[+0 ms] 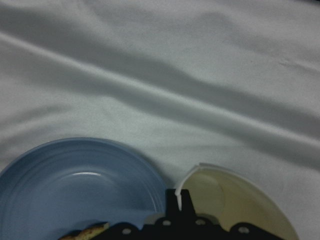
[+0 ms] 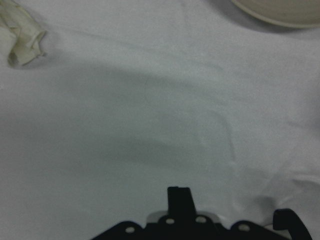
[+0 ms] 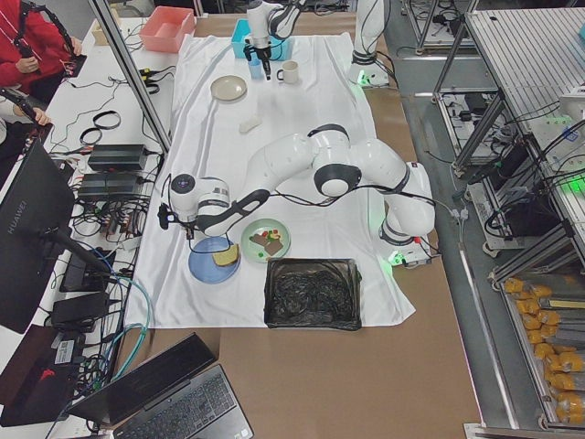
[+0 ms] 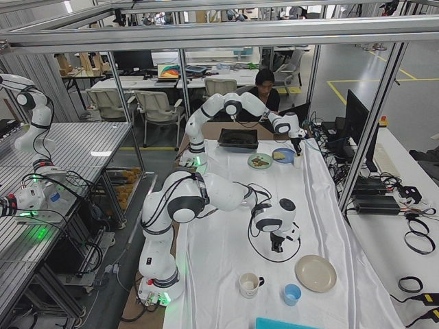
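Observation:
My left gripper is shut on the rim of a cream cup point(image 1: 230, 205), beside the blue plate point(image 1: 85, 190), which holds bread point(image 1: 90, 232). In the camera views, a green plate point(image 4: 260, 161) with food sits beside the blue one. My right gripper hangs over bare white cloth, shut with nothing visible between its fingers. A beige plate point(image 2: 275, 10) and a crumpled cream napkin point(image 2: 20, 35) lie ahead of it in the right wrist view.
A black lined bin point(image 3: 312, 294) stands beside the plates. A mug point(image 4: 248, 286), a blue cup point(image 4: 291, 295) and a blue tub point(image 4: 285, 323) are at one end. The middle cloth is mostly clear.

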